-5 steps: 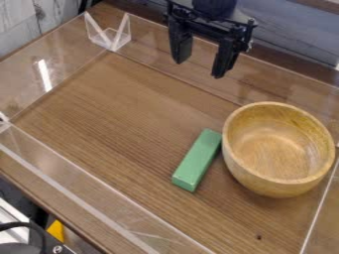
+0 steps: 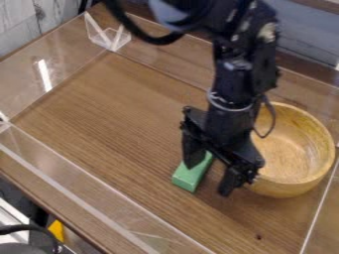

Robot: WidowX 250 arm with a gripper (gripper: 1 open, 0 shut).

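My black gripper (image 2: 209, 157) has its fingers spread open and reaches down over a green bar (image 2: 191, 175) lying on the wooden table, around the bar's upper part. A yellow wooden bowl (image 2: 288, 179) sits just right of the gripper, partly behind it. Whether the fingertips touch the bar cannot be told.
A small clear plastic piece (image 2: 107, 30) stands at the back left. The left and front of the wooden table (image 2: 93, 129) are clear. Cables lie at the lower left edge.
The arm has come forward and down from the back of the table to the green bar. The bar and bowl look unmoved.
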